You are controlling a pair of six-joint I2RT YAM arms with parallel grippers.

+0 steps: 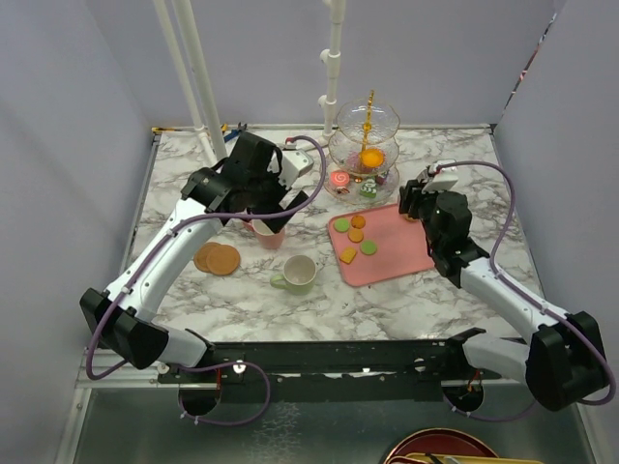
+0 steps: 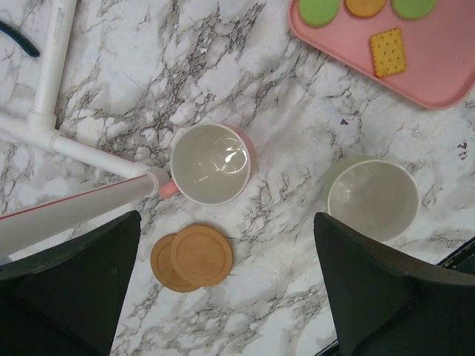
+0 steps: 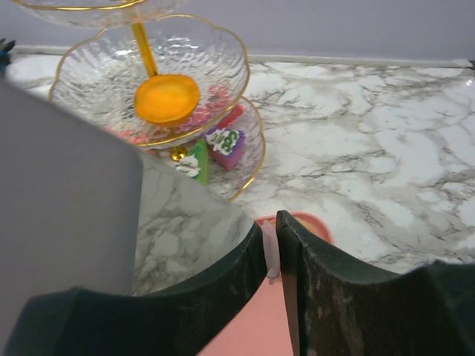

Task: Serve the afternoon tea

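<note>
The tiered glass stand (image 1: 358,155) holds colourful sweets at the back. The pink tray (image 1: 387,261) carries several macarons and biscuits (image 2: 387,52). A pink mug (image 2: 211,165) and a green mug (image 2: 371,200) stand on the marble, beside two wooden coasters (image 2: 201,255). My left gripper (image 1: 280,211) is open above the pink mug, nothing between its fingers. My right gripper is shut on a thin pale pink item, mostly hidden by the fingers, over the tray's back right.
White pipes (image 2: 96,156) stand at the back and left, near the left arm. The marble to the right of the stand and along the front is clear. Blue-handled pliers (image 2: 18,38) lie at the back left.
</note>
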